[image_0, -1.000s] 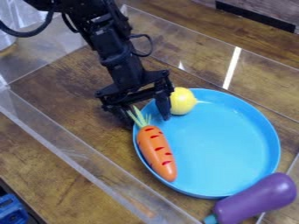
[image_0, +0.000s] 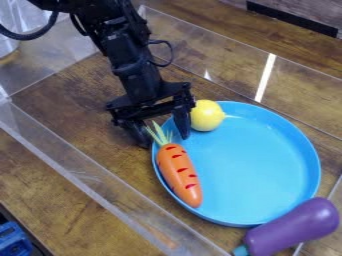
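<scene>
My black gripper (image_0: 152, 122) is low over the left rim of a blue plate (image_0: 261, 160), just beside the leafy top of an orange toy carrot (image_0: 181, 175) that lies on the plate. A yellow round toy (image_0: 207, 115) rests at the plate's back left, right next to the gripper. The fingertips are dark and partly hidden, so whether they are apart or hold anything is unclear.
A purple toy eggplant (image_0: 291, 228) lies at the front right, by the plate's edge. Clear plastic strips border the wooden work surface (image_0: 74, 100). A blue object (image_0: 11, 240) sits at the bottom left corner. The wood left of the gripper is bare.
The gripper has shifted very slightly left from beside the yellow toy. The toys and plate look unmoved.
</scene>
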